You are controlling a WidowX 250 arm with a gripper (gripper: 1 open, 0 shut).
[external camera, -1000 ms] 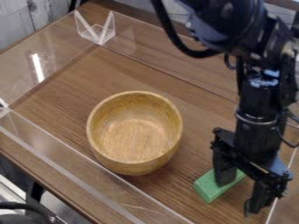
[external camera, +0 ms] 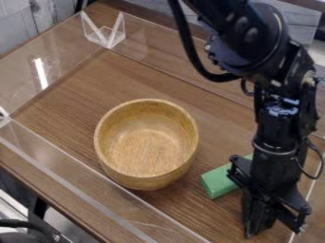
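Note:
The black robot gripper is low at the right, over the wooden table beside a green block, which is partly hidden behind it. Whether its dark fingers are open or shut is hard to make out. A tan wooden bowl sits left of the green block.
A clear plastic holder stands at the back left. The middle and back of the table are largely clear. A clear strip runs along the table's left front edge.
Over the last second the gripper has shifted slightly, its lower parts drawing closer together. The green block has moved a little up and left since a second ago.

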